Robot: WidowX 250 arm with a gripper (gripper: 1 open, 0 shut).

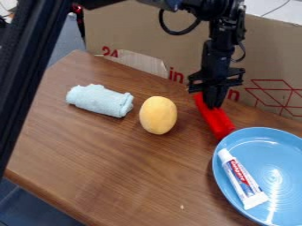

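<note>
A red elongated object (217,121) lies on the wooden table behind the plate. My black gripper (207,88) is over its far end, fingers low and partly hiding it; whether anything is between them is hidden. A yellow oval object (158,115) stands left of it. A rolled light-blue cloth (101,100) lies farther left. A white toothpaste tube (242,178) rests on the blue plate (278,159) at the right front.
A cardboard panel (141,35) with red print stands along the table's back edge. The front-left of the table (94,163) is bare. The table's left edge drops to the floor.
</note>
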